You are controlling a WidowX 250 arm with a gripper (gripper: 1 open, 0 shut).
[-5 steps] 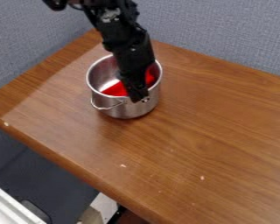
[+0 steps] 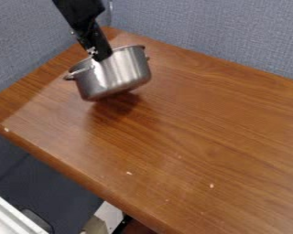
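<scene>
A steel pot (image 2: 113, 78) hangs tilted at the upper left of the wooden table, its near side turned toward the camera and a shadow beneath it. My black gripper (image 2: 98, 51) reaches down from the top left onto the pot's upper rim. Its fingertips are partly hidden there, and whether they pinch the rim does not show clearly. The red contents of the pot are out of sight.
The wooden table (image 2: 204, 137) is clear to the right and in front. Grey padded walls (image 2: 222, 27) stand behind and to the left. A white object (image 2: 8, 219) lies below the table's left edge.
The gripper and pot have moved up and left. The pot has gone from upright to tilted, so the red inside no longer shows.
</scene>
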